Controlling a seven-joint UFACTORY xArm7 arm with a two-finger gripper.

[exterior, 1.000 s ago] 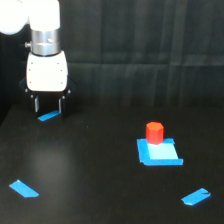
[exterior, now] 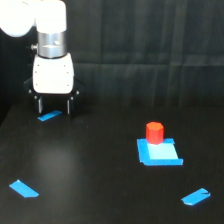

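Observation:
A red block (exterior: 154, 132) with a faceted outline sits on the back part of a white square (exterior: 162, 153) framed in blue tape, on the right half of the dark table. Far from it, at the back left, my gripper (exterior: 54, 106) hangs down from the white arm (exterior: 53, 72). Its two dark fingers stand wide apart, and nothing shows between them. The block is clear of the gripper.
Strips of blue tape mark the table: one (exterior: 50, 116) just below the gripper, another (exterior: 24, 188) at front left, a third (exterior: 196, 197) at front right. A dark curtain (exterior: 140, 55) hangs behind. The table's middle is empty.
The arm and gripper have shifted slightly to the right, and the gap between the fingers looks a little wider. The red block has stayed in place.

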